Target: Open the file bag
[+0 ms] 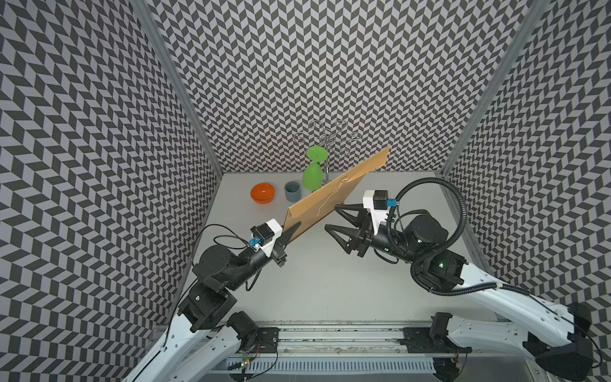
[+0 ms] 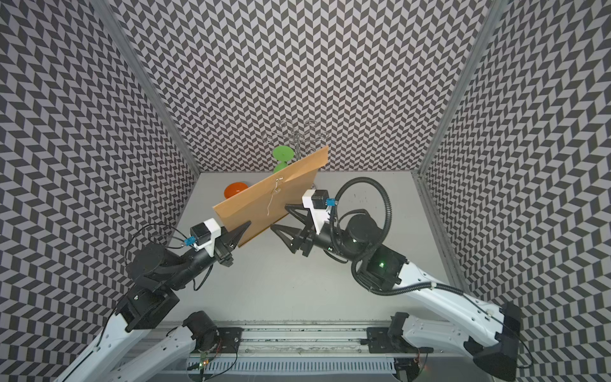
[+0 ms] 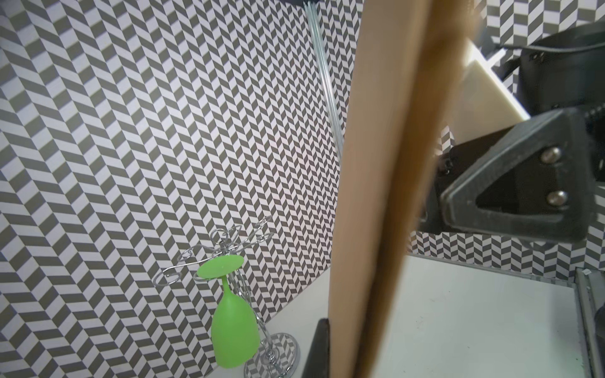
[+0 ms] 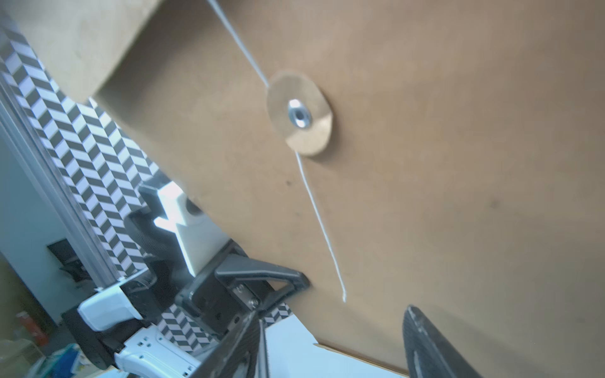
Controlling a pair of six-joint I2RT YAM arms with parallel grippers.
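Note:
The brown file bag [image 2: 257,203] is held up off the table, tilted, by its lower left edge. My left gripper [image 2: 245,228] is shut on that edge, one finger [image 4: 293,279] lying over the front face. On the front, a round paper button [image 4: 315,129] with a metal eyelet has a white string [image 4: 321,228] running past it; the string's lower end hangs free. In the right wrist view the flap [image 4: 94,44] shows at the upper left. Facing the bag, my right gripper has its fingers apart with nothing between them, near the string's loose end.
Behind the bag stand a green goblet [image 1: 312,176] on a wire rack [image 3: 249,286], a grey cup [image 1: 292,191] and an orange bowl [image 1: 262,193]. The table's front half [image 1: 324,286] is clear.

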